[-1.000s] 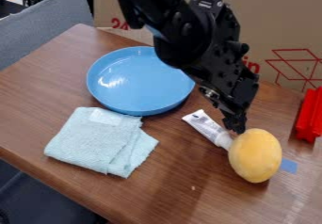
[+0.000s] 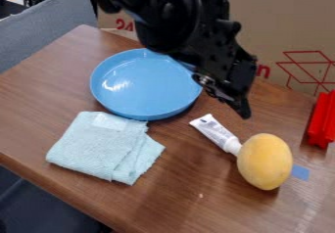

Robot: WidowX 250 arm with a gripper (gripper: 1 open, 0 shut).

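My black gripper (image 2: 222, 95) reaches down from the top centre, its fingertips in the air above a white tube (image 2: 216, 132) that lies on the wooden table. The front of the tube meets or nearly meets a yellow oval object (image 2: 264, 162). Whether the fingers are open or shut is hard to see; nothing shows held. A blue plate (image 2: 137, 82) lies left of the gripper, and a folded light-blue cloth (image 2: 98, 149) rests at the front left.
A red object (image 2: 322, 119) sits at the right edge, near a blue tape patch (image 2: 300, 173). A cardboard box (image 2: 295, 26) stands behind. The table (image 2: 157, 203) has bare room at the front and far left.
My gripper has risen and moved a little left, away from the tube and yellow object. The objects on the table look unchanged.
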